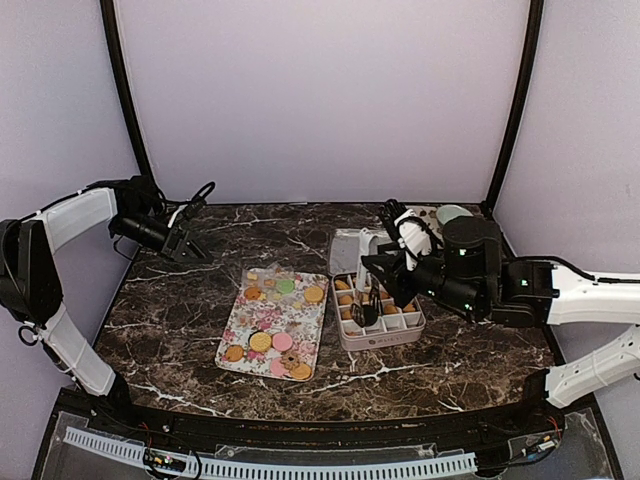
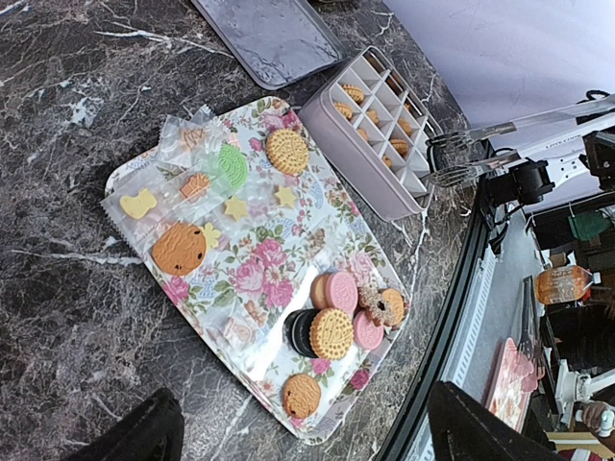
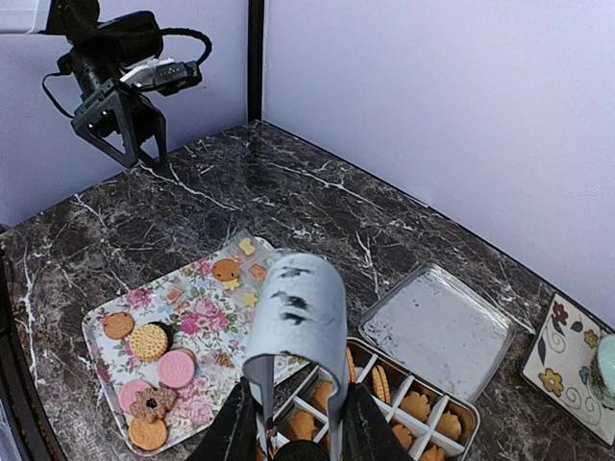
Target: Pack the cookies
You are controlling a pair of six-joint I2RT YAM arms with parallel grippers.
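Note:
Cookies, some loose and some wrapped, lie on the floral tray (image 1: 250, 330), among them a pink one (image 3: 176, 370) and a sandwich one (image 2: 332, 332). My right gripper (image 1: 385, 270) holds white-handled tongs (image 3: 295, 317) over the compartment box (image 1: 385, 338); a dark round cookie (image 3: 302, 450) shows at the tongs' lower end in the right wrist view. Several box compartments hold cookies. My left gripper (image 1: 185, 250) hangs open and empty over the table at the left.
A metal tray (image 3: 437, 331) lies behind the box. A patterned board (image 3: 562, 370) with a pale green bowl (image 1: 453, 212) is at the back right. Bare marble surrounds the trays.

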